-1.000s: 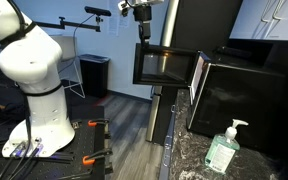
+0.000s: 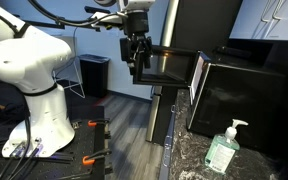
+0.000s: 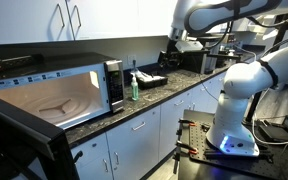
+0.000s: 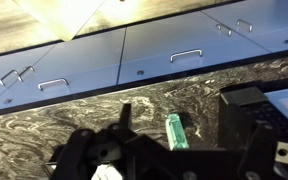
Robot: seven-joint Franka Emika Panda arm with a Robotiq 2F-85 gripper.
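Observation:
My gripper [image 2: 138, 62] hangs high in front of the counter, open with nothing visible between its fingers. In exterior view 2 the gripper [image 3: 170, 57] is above the counter's far end. A clear pump bottle with green liquid [image 2: 222, 150] stands upright on the dark marbled counter. From the wrist, the bottle [image 4: 176, 132] appears below and between the spread fingers, well apart from them. The microwave [image 3: 69, 95] has its door [image 3: 29, 125] swung wide, and its lit cavity looks empty.
The marbled counter [image 4: 44, 130] has bare room around the bottle. A black dish rack [image 3: 152, 80] with items sits farther along it. Blue-grey drawers [image 4: 164, 50] line the front. The microwave door [image 2: 169, 66] juts out past the counter edge.
My arm has come lower and closer in exterior view 1, so the gripper appears larger and further down. The bottle and the microwave door have stayed put.

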